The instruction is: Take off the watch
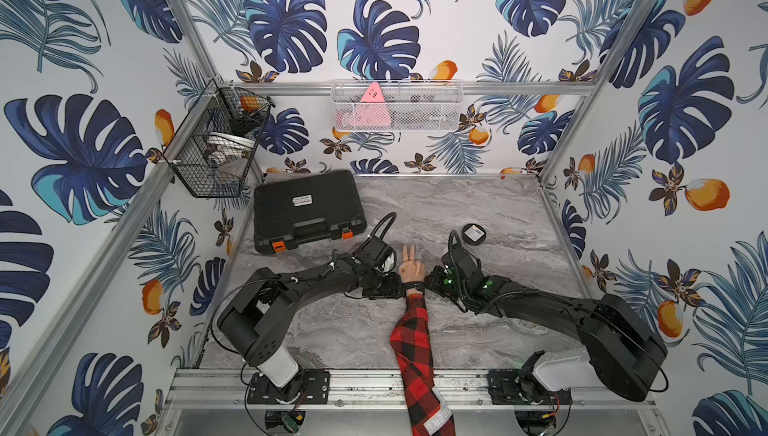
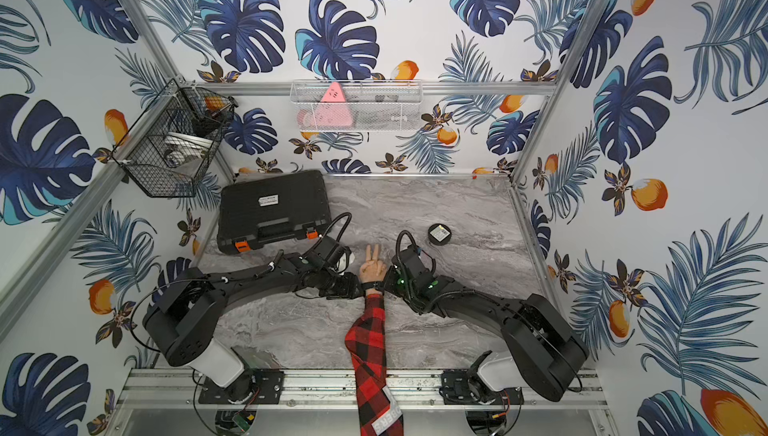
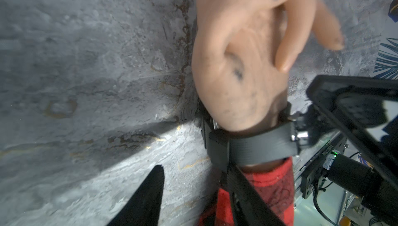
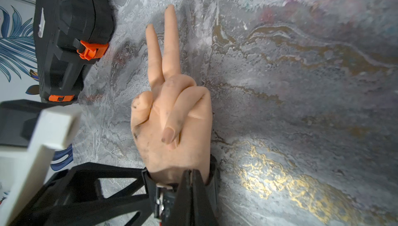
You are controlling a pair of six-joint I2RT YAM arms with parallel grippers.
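Observation:
The black watch [image 3: 263, 148] circles the wrist of a model hand [image 3: 242, 80], just above the red plaid sleeve [image 3: 259, 184]. One side of its band, with a metal buckle, shows in the left wrist view. My left gripper is open at the left of the wrist; one fingertip overlaps the edge of the band, and contact is unclear. From the other side my right gripper reaches over the wrist, its fingers closed together. Nothing clearly shows between them, though the band lies right behind their tips. The watch face cannot be made out.
A black case [image 1: 308, 207] with orange latches lies at the back left. At the back right sits a small round black object [image 1: 473, 234]. Wire baskets [image 1: 397, 107] hang on the back and left walls. The right side of the table is mostly clear.

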